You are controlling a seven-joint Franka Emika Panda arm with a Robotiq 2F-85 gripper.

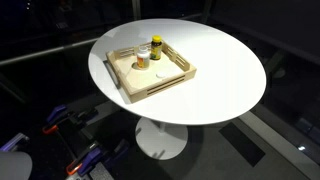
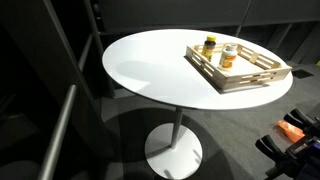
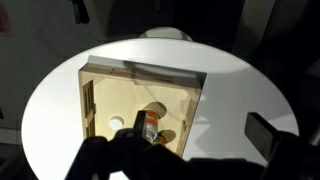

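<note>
A light wooden tray [image 1: 160, 88] rests on the round white table, toward the left in exterior view 1. Inside stand a white bottle with an orange band [image 1: 143, 61] and a dark bottle with a yellow cap [image 1: 156, 48], close together. A small white disc [image 3: 116, 122] lies flat on the tray floor. From above, in the wrist view, my gripper is open, its dark fingers far apart and nothing between them. It hangs well above the tray, and the orange-banded bottle [image 3: 151, 119] shows near the left finger, which partly hides the tray.
The white table [image 2: 150, 58] has a wide bare area beside the tray. Its tray-side edge is close to the tray. The single pedestal base [image 2: 173, 158] stands on the dark floor. Dark arm parts and cables [image 1: 85, 150] fill the lower left of exterior view 1.
</note>
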